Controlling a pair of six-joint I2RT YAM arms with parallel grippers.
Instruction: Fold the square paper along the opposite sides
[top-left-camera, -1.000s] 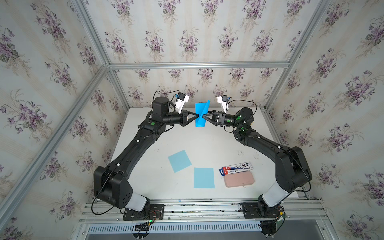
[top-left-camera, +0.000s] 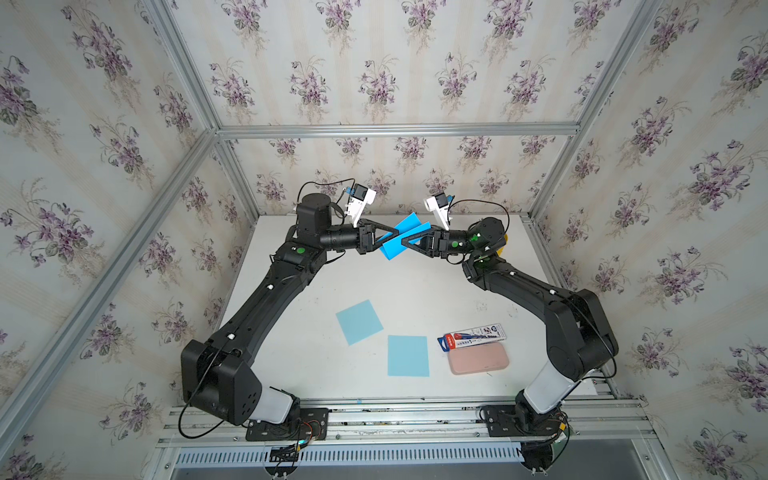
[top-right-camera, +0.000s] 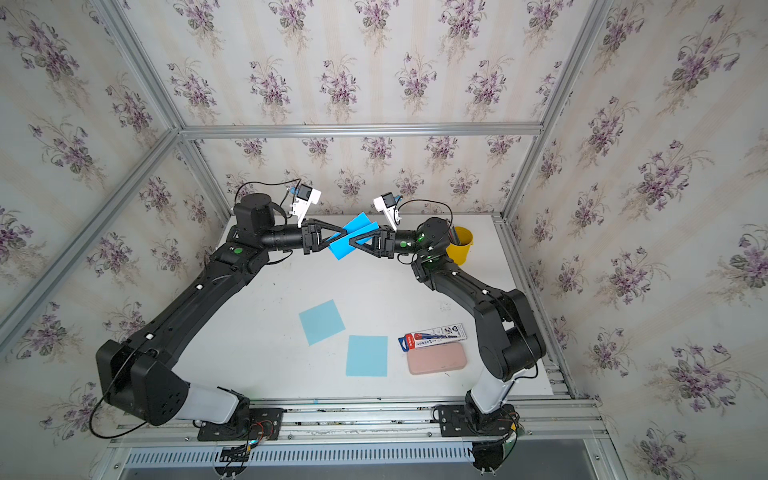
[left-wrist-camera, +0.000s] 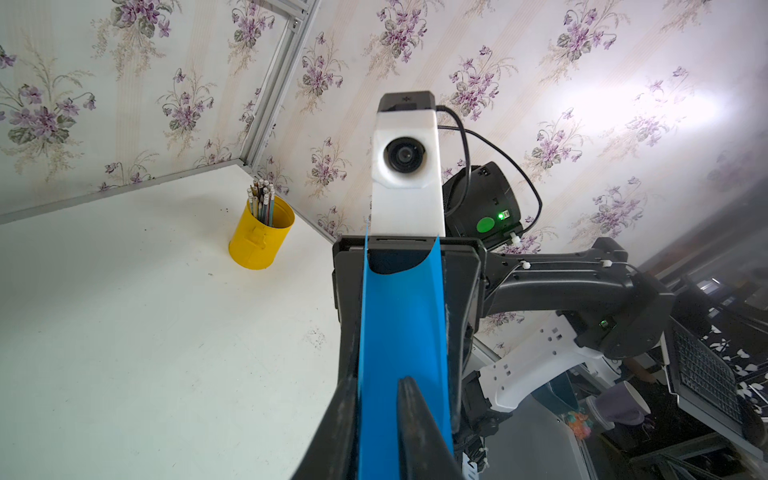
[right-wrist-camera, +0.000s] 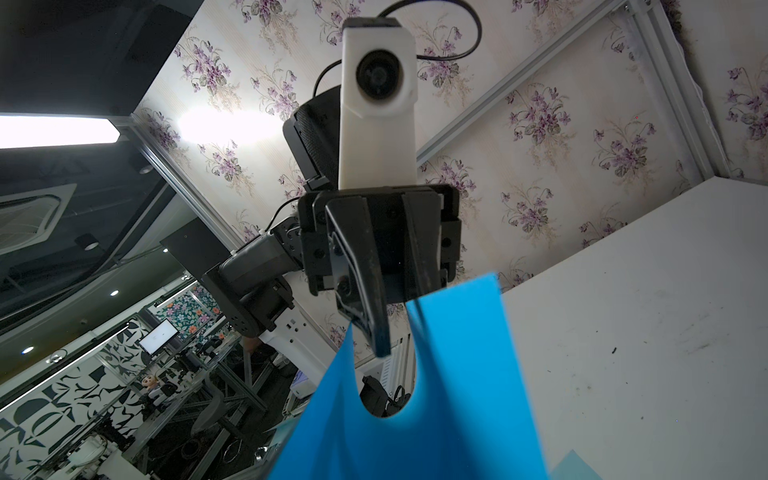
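Observation:
The bright blue paper (top-left-camera: 391, 250) is off the table, bent into a U-shaped trough between my two grippers, with its side edges turned up and apart. My left gripper is shut with one wall of the trough between its blurred fingers, one inside and one outside. Opposite, my right gripper (top-left-camera: 406, 242) has its fingers on either side of the bent paper, which spans between them in the left wrist view. In the right wrist view the paper (right-wrist-camera: 472, 384) hides my right fingertips, and a round-bottomed gap shows between its walls.
Two pale blue squares (top-left-camera: 360, 321) lie flat at the table's front. To their right are a pen pack (top-left-camera: 473, 336) and a pink case (top-left-camera: 478, 359). A yellow cup (left-wrist-camera: 260, 236) of pencils stands at the back right. The table's middle is clear.
The paper has turned from nearly upright to slanted, its top leaning right and its lower end swinging left. Both arms have shifted slightly left at their elbows.

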